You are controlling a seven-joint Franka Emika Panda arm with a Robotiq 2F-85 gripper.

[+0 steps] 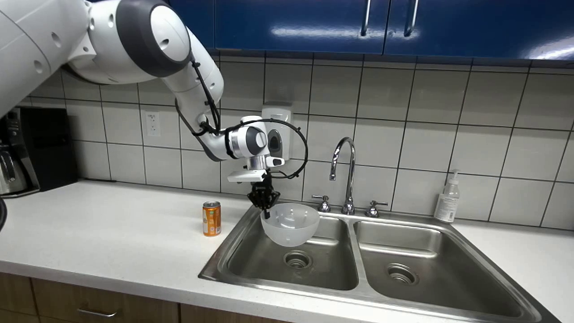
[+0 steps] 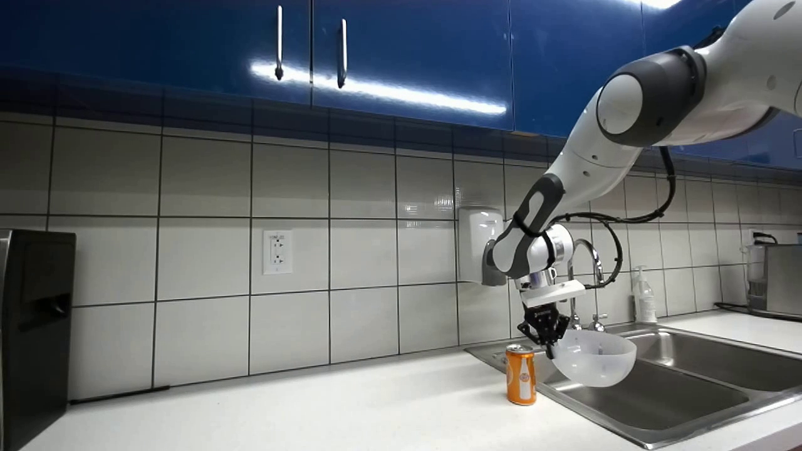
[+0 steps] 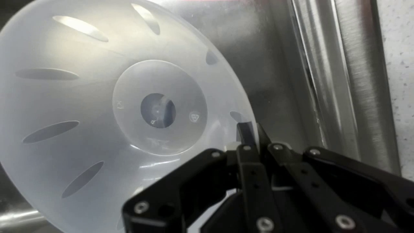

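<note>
A translucent white bowl with slots in its wall (image 1: 291, 229) hangs over the left sink basin, its drain visible below it in exterior view 1. My gripper (image 1: 267, 214) is shut on the bowl's left rim, one finger inside the wall and one outside. In the wrist view the bowl (image 3: 97, 105) fills the left half, and the gripper pinches its edge at the lower right. Exterior view 2 shows the bowl (image 2: 595, 361) held up beside the gripper (image 2: 551, 352), roughly level.
An orange can (image 1: 211, 219) stands on the counter left of the sink (image 1: 356, 253). Behind the basins rise the faucet (image 1: 350, 177) and its handles. A soap bottle (image 1: 447, 200) sits at the back right. The counter's left stretch is clear except for the can and a black coffee maker at the far end.
</note>
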